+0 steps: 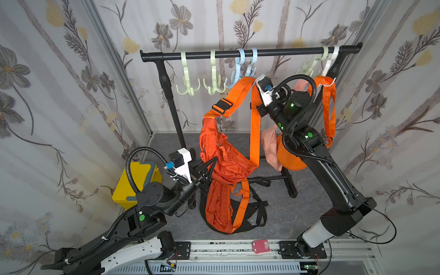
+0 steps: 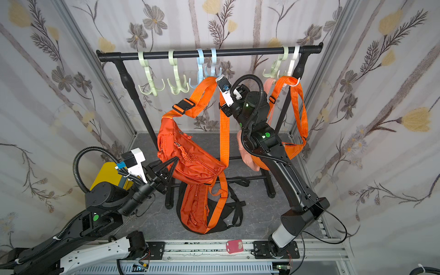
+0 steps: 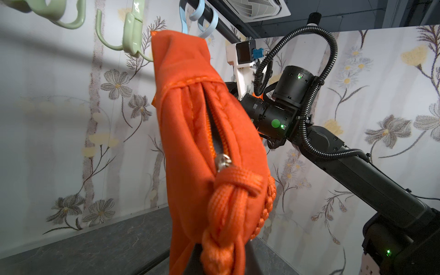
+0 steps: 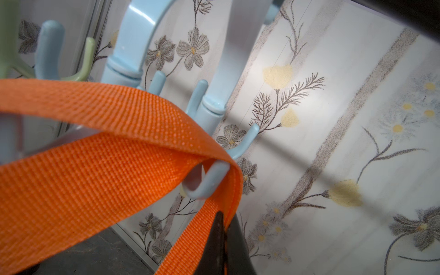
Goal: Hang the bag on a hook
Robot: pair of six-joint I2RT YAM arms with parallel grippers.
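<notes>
The orange bag (image 1: pixel 227 155) hangs tilted under the rack, its strap (image 1: pixel 254 123) rising to the blue hooks (image 1: pixel 237 68). In the right wrist view, the strap (image 4: pixel 137 116) folds over a pale blue prong (image 4: pixel 208 182), which shows inside the loop. Whether the prong bears any weight, I cannot tell. My right gripper is shut just below that prong, with the strap's edge pinched at its fingertips. My left gripper (image 1: pixel 214 161) is shut on the bag's left side; in the left wrist view the bag (image 3: pixel 206 137) hides most of its fingers.
Green hooks (image 1: pixel 186 80) hang left on the black rail (image 1: pixel 293 52). At right, another orange strap (image 1: pixel 329 107) hangs from a white hook (image 1: pixel 333 61), with a pink item (image 1: pixel 271 149) nearby. A second orange bag (image 1: pixel 219 208) lies on the floor. A yellow box (image 1: pixel 126 185) stands left.
</notes>
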